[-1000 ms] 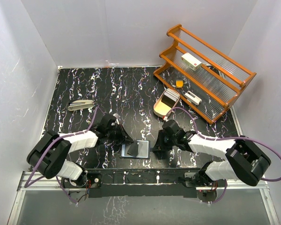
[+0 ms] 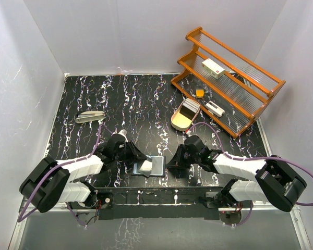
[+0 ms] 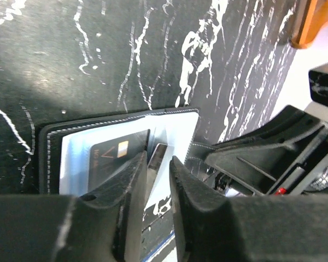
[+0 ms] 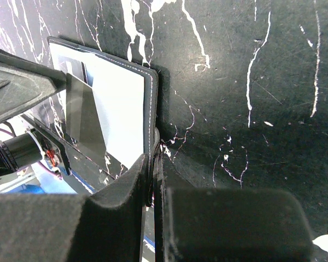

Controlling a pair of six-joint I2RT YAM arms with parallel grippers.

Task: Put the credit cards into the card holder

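Note:
The card holder (image 2: 158,165) lies opened flat at the front middle, its dark stitched border (image 3: 117,118) around pale inner sleeves. A dark credit card (image 4: 83,112) stands tilted over it, its grey edge (image 3: 157,155) between the fingertips of my left gripper. Those fingertips are apart, with a gap beside the card, so my left gripper is open around it. Another dark card (image 3: 115,155) with a small chip-like patch shows in the holder. On the holder's right border, my right gripper is shut, pinching the edge.
At the back right stands a wooden rack (image 2: 235,78). A yellow-edged box (image 2: 185,114) is near its lower end, and a pale stapler-like object (image 2: 90,116) lies at the left. The counter is clear between them.
My left gripper has shifted slightly left and toward the front. The dark card over the holder has tilted up and turned. My right gripper has moved slightly, staying by the holder's right edge.

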